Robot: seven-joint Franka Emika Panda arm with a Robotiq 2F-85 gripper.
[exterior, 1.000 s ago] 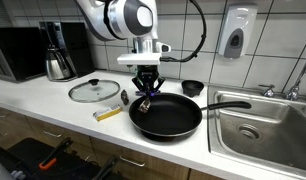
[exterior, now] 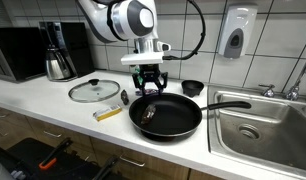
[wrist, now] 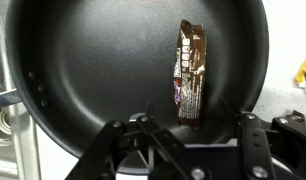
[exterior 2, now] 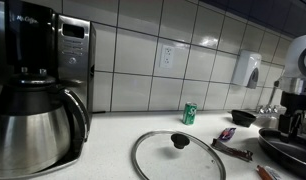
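A brown-wrapped candy bar (wrist: 191,65) is inside the black frying pan (wrist: 78,60), seen from above in the wrist view. Exterior view 1 shows the bar (exterior: 148,114) toward the left side of the pan (exterior: 178,118). Above it is my gripper (exterior: 151,86), its fingers apart and a visible gap between them and the bar. At the lower edge of the wrist view the dark fingers (wrist: 145,122) stand to either side of the bar's near end, without gripping it. Whether the bar rests flat or leans is hard to tell.
A glass lid (exterior: 95,91) lies on the counter left of the pan. A yellow-wrapped item (exterior: 109,114) sits near the front edge. The sink (exterior: 258,130) is to the right, with the pan handle (exterior: 230,105) reaching toward it. A black bowl (exterior: 192,88) stands behind.
Earlier the bar hung from my gripper over the pan. Now it is lower, apart from the fingers, and the gripper has let go of it.
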